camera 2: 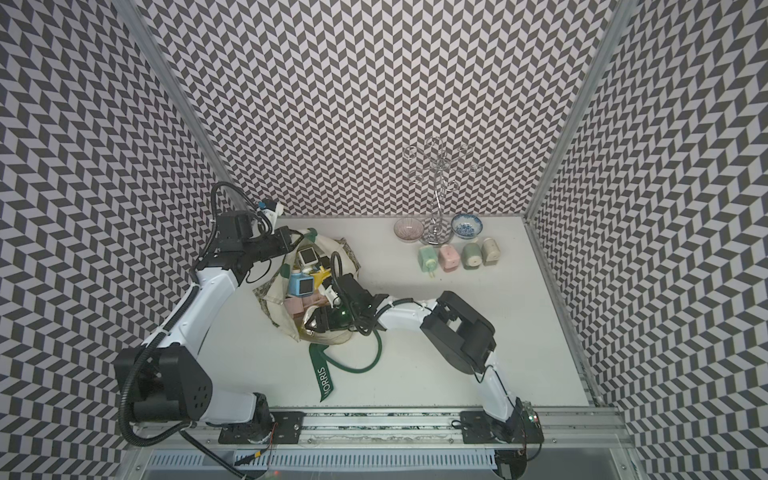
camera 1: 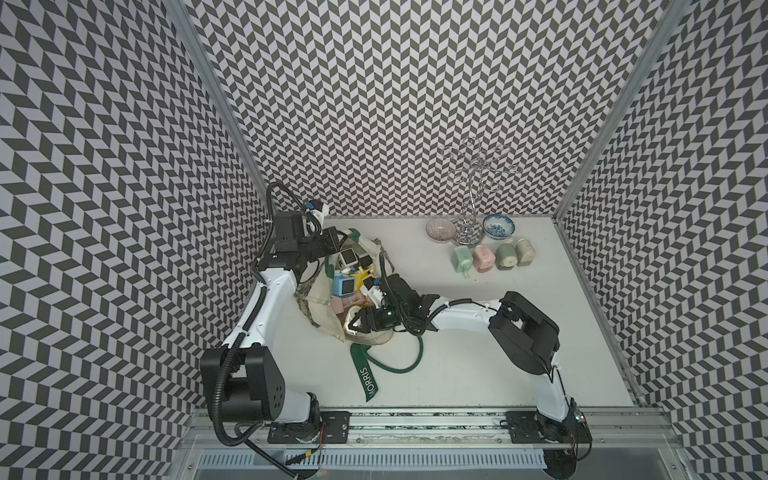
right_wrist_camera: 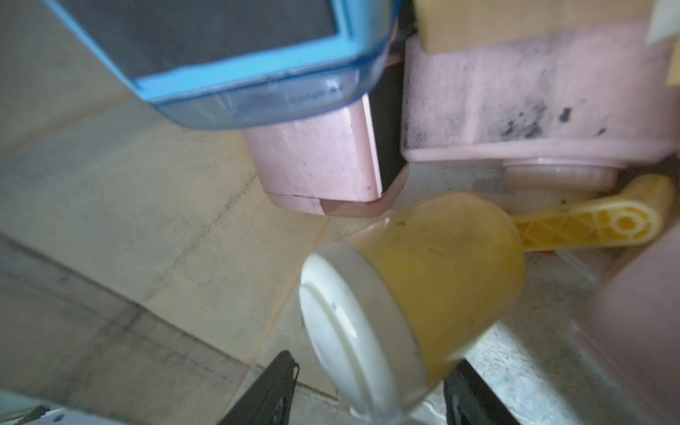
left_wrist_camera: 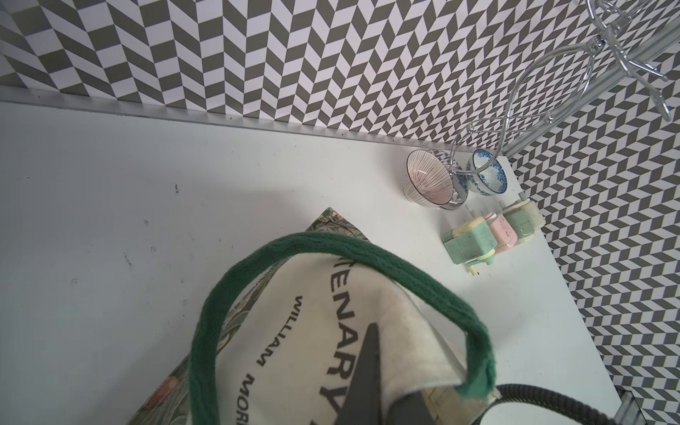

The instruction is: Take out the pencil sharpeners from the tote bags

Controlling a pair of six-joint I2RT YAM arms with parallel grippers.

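The cream tote bag (camera 1: 313, 308) lies open on its side at the left of the table, with several pencil sharpeners inside. My left gripper is shut on the bag's cloth at its far rim, beside the green handle (left_wrist_camera: 340, 243). My right gripper reaches into the bag's near side and stands open, its fingers on either side of a yellow sharpener (right_wrist_camera: 453, 262) with a white end. Around it lie a blue sharpener (right_wrist_camera: 269, 92), a pink one (right_wrist_camera: 318, 156) and a larger pink one (right_wrist_camera: 538, 99). The right arm hides part of the bag's contents.
A row of sharpeners, green (camera 1: 462, 259), pink (camera 1: 483, 257), dark green (camera 1: 506, 256) and pale (camera 1: 525, 251), stands at the back right. Behind them are two bowls (camera 1: 499, 226) and a metal stand (camera 1: 468, 232). The table's right front is clear.
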